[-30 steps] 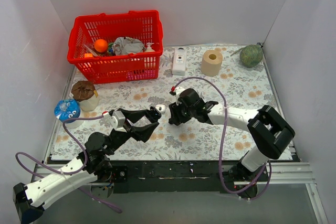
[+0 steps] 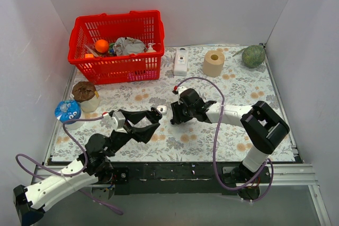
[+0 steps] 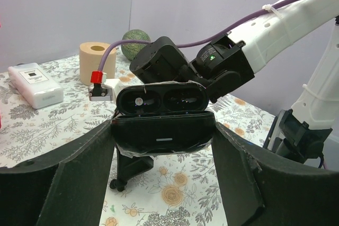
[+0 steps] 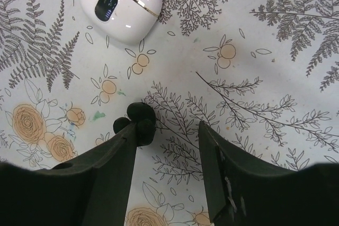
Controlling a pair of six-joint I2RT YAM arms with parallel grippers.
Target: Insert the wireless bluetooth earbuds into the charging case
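Note:
In the left wrist view, my left gripper is shut on a glossy black charging case (image 3: 164,135). Its lid stands open, and two dark hollows that look empty face up. From above, this case (image 2: 144,123) hangs over the front left of the table. My right gripper is open, low over the cloth to the right of the case. A black earbud (image 4: 142,123) lies on the cloth by its left fingertip, with clear room to the other finger. Only one earbud can be made out.
A small white case (image 4: 122,6) lies just beyond the earbud, close to both grippers. Behind stand a red basket (image 2: 116,70), a white box (image 2: 180,63), a paper roll (image 2: 213,63) and a green melon (image 2: 253,56). Cloth to the right is free.
The right arm's elbow has swung a little to the left. Its gripper has shifted slightly, staying low near the white case. My left arm has held still.

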